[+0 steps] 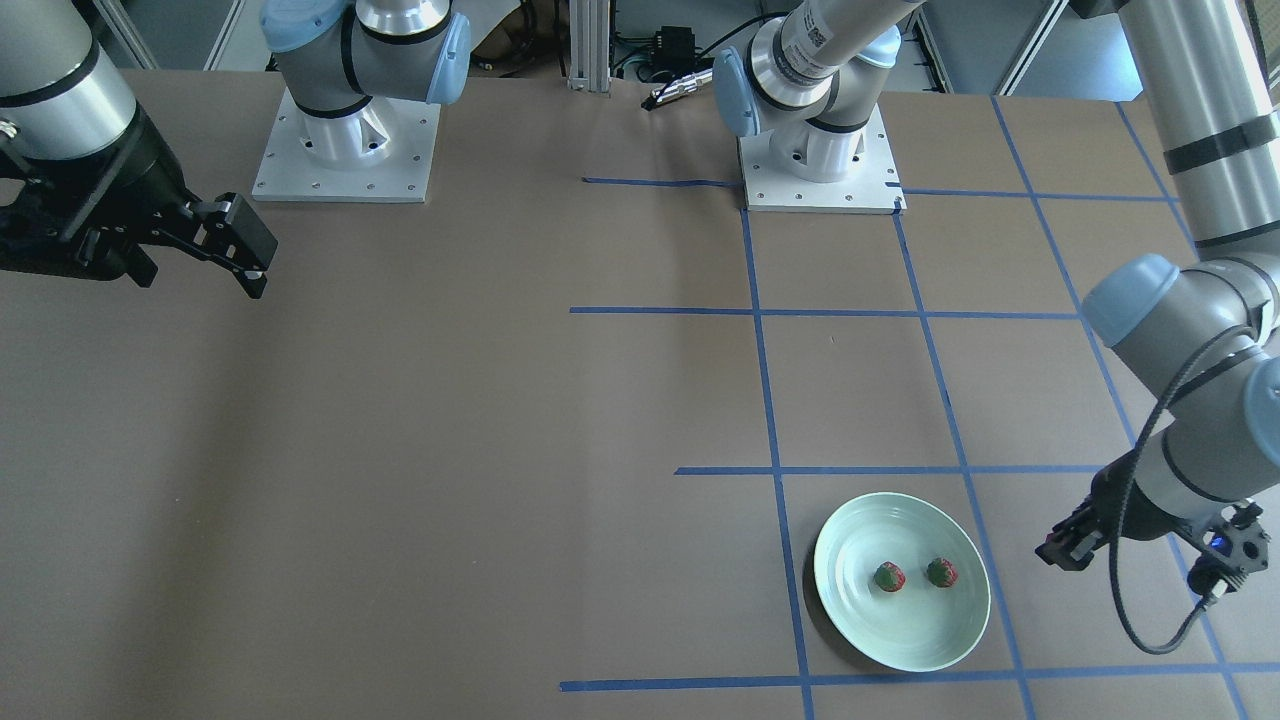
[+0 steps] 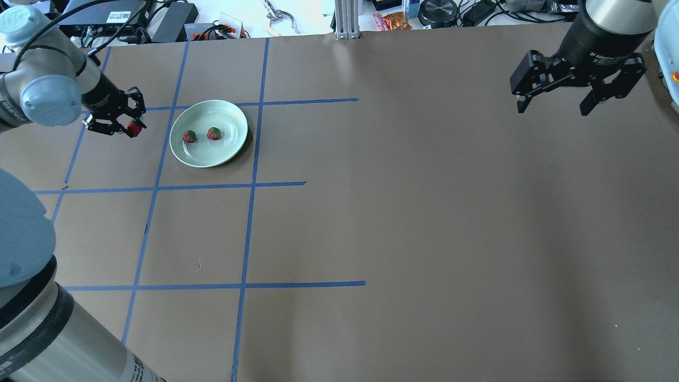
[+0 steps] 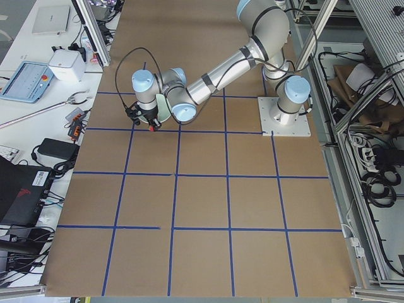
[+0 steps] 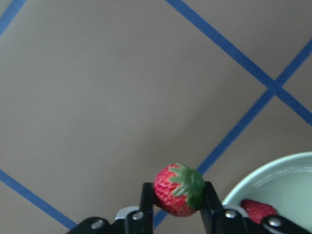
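A strawberry [image 4: 178, 191] [image 2: 133, 128] is held between the fingertips of my gripper [image 1: 1062, 546], which is shut on it and hangs over the table just beside a pale green plate [image 1: 900, 630] [image 2: 207, 156]. Two strawberries lie on that plate, one [image 1: 889, 577] left of the other [image 1: 942, 572] in the front view. In the left wrist view the plate's rim [image 4: 263, 170] shows at lower right with one berry inside. In the left view my arm hides most of the plate.
A second black gripper [image 2: 573, 83] stands idle at the other side of the table. The middle of the taped table [image 2: 414, 223] is clear. Cables and equipment line the table's edges.
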